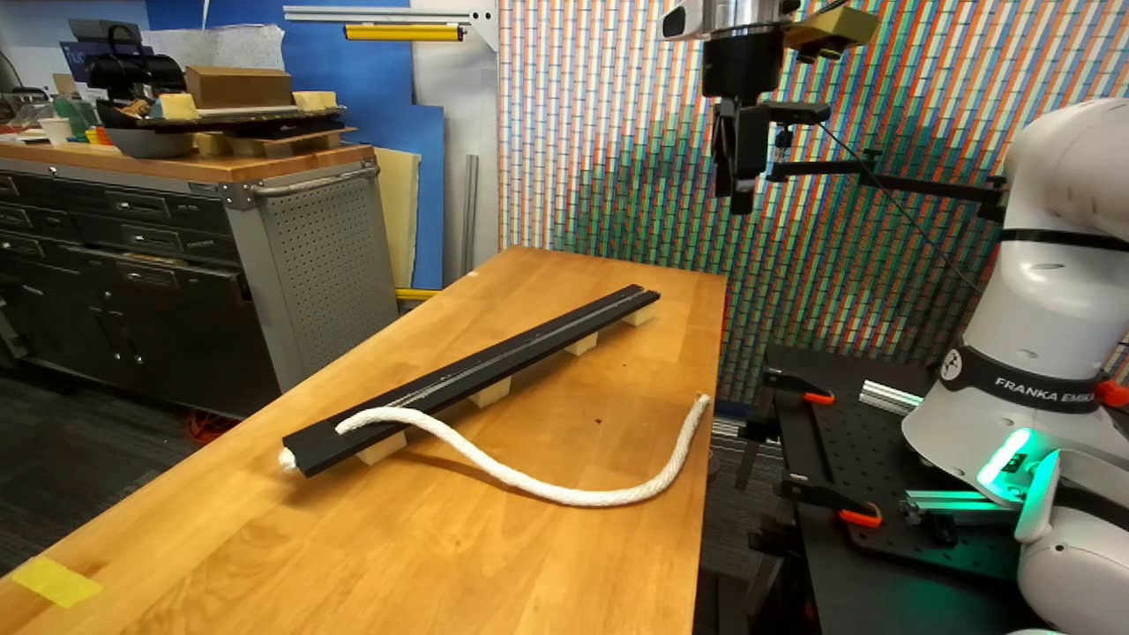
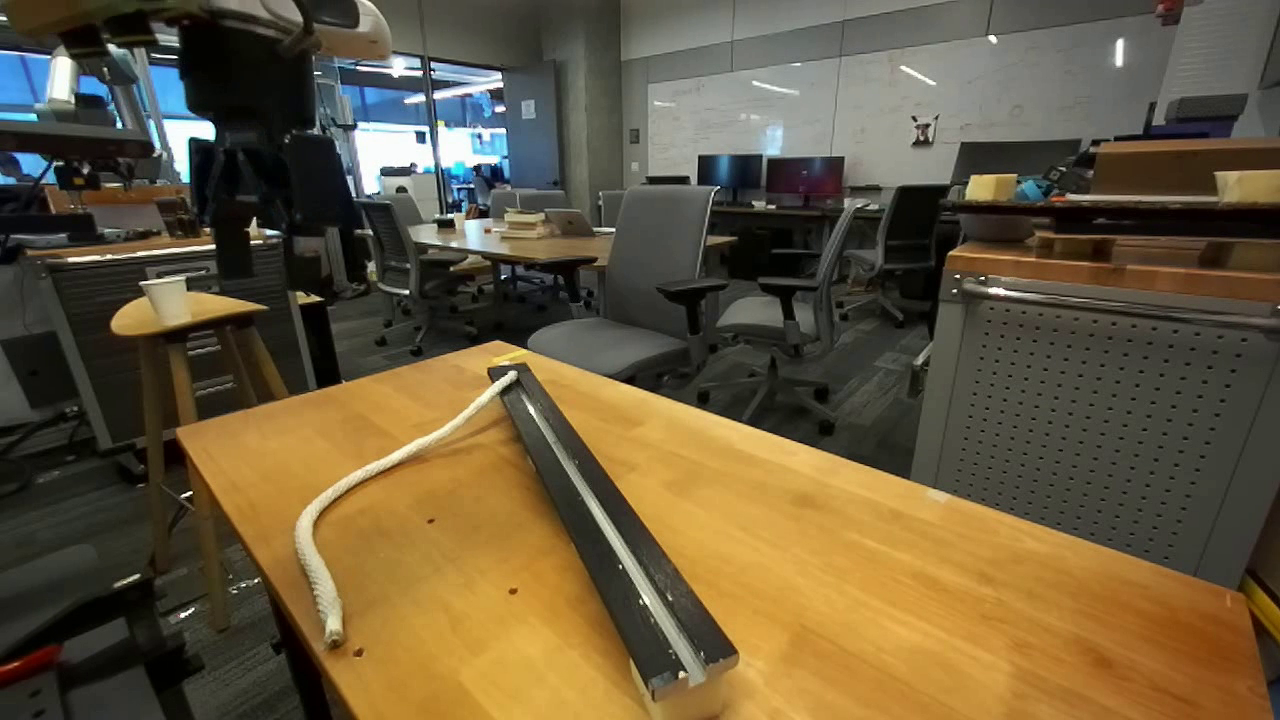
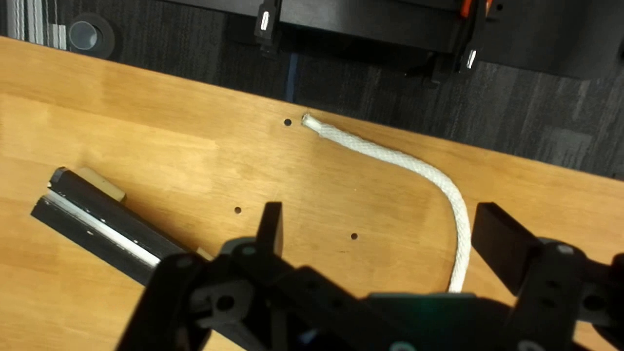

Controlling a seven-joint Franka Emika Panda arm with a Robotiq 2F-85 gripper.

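Observation:
A white braided rope (image 1: 571, 496) curves over the wooden table, one end lying loose near the table edge. Its other end meets the near end of a long black rail (image 1: 466, 383) with a groove down its length. A white bit shows at the rail's end face; whether it is the rope's tip I cannot tell. High above the table hangs my gripper (image 1: 738, 203), clear of rope and rail. In the wrist view the gripper is open with its fingers wide apart; the rope (image 3: 398, 158) lies far below, its lower part hidden by the gripper body.
Several wooden blocks (image 1: 492, 392) hold the rail off the table (image 1: 593, 593). Yellow tape (image 1: 57, 581) marks one corner. Beyond the table's edge stands the black robot base (image 1: 836, 423) with clamps. Much of the tabletop is bare.

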